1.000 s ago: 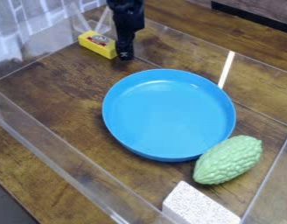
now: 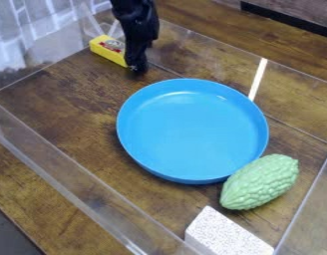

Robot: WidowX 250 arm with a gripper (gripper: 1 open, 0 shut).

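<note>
My black gripper (image 2: 137,55) reaches down from the top of the camera view, its tip low beside a yellow box-shaped item (image 2: 111,55) with a small coloured patch, at the back left of the wooden surface. The finger gap is dark and small, hard to make out. A large blue plate (image 2: 191,129) lies in the middle, in front of the gripper.
A pale green bumpy gourd (image 2: 259,181) lies right of the plate's front. A white speckled block (image 2: 227,233) sits at the front right. Clear walls border the wooden surface (image 2: 60,100), whose left part is bare.
My gripper has moved slightly down toward the surface beside the yellow item. The other objects look unchanged.
</note>
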